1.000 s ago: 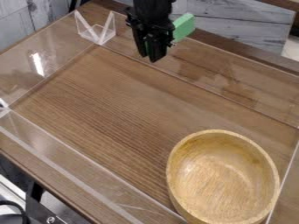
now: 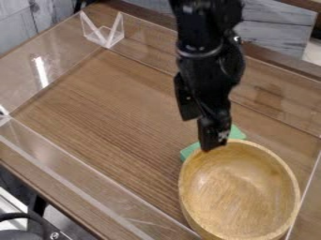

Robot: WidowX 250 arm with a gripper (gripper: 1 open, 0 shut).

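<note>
My black gripper (image 2: 207,117) hangs over the back rim of a round wooden bowl (image 2: 238,202) at the lower right. It is open. A green object (image 2: 236,132) lies just behind the bowl, below my fingertips, partly hidden by the gripper and the bowl; I cannot tell whether it rests on the table or on the rim.
The wooden table (image 2: 94,112) is mostly clear on the left and centre. A clear wire-like holder (image 2: 103,28) stands at the back left. Raised edges border the table, with a grey board behind.
My gripper has come forward and down from the back of the table toward the bowl. The green object has moved from high at the back to just behind the bowl.
</note>
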